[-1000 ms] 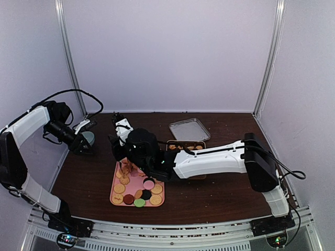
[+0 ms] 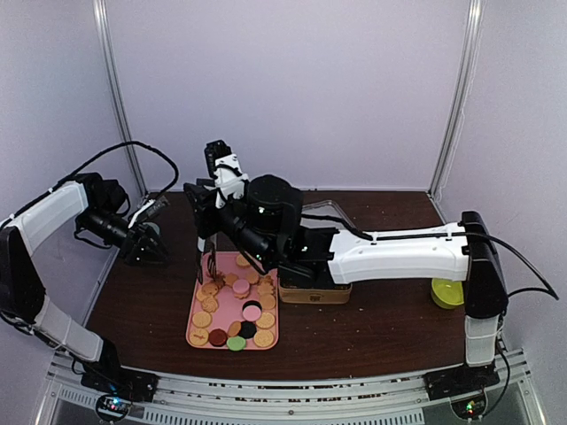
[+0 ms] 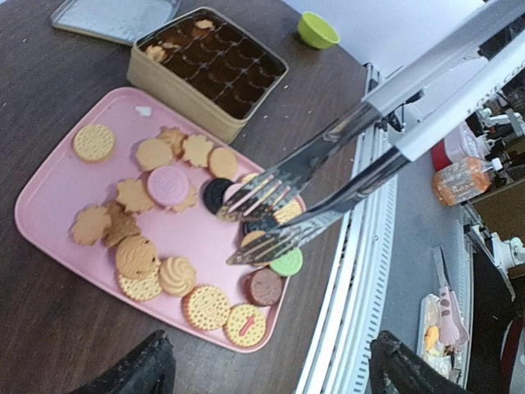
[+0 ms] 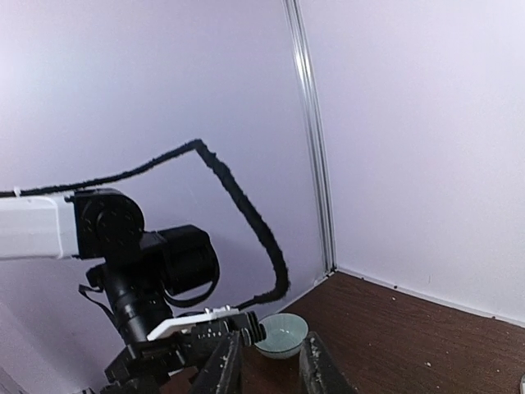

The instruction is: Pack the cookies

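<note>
The pink tray (image 3: 57,205) holds assorted cookies: plain rounds, flower shapes, pink, black, green and dark ones. To the right of it a tan box (image 3: 143,82) has a brown compartmented insert with a few cookies inside. My right gripper hangs over the tray, its forked tongs apart, with no cookie visible between them; in the top view it is high above the tray's back left. My left gripper (image 2: 146,248) is raised at the back left; its dark fingers are hard to make out in the top view and sit at the edge of its own wrist view.
A metal tray (image 3: 115,20) lies behind the box, partly hidden by the right arm in the top view. A green bowl (image 2: 447,292) stands at the right, a pale bowl (image 4: 280,336) at the back left. Bare table surrounds the pink tray.
My right arm has risen and shifted toward the back, uncovering more of the pink tray and covering more of the metal tray. The left arm has moved only slightly.
</note>
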